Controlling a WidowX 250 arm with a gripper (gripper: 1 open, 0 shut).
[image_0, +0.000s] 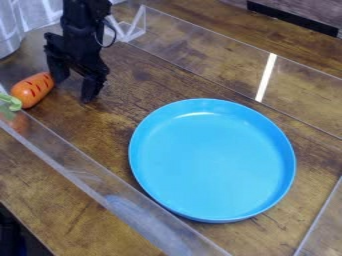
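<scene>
The black gripper (75, 74) is low over the wooden surface at the upper left, its two fingers pointing down and standing apart. Just left of it lies an orange toy carrot (34, 90) with dark marks and a green top at its lower-left end. The gap between the fingers shows no object.
A large blue plate (211, 160) fills the lower right. Clear plastic walls border the work area along the left, back and right. A metallic object (11, 25) stands at the top left corner. Bare wood lies between the carrot and the plate.
</scene>
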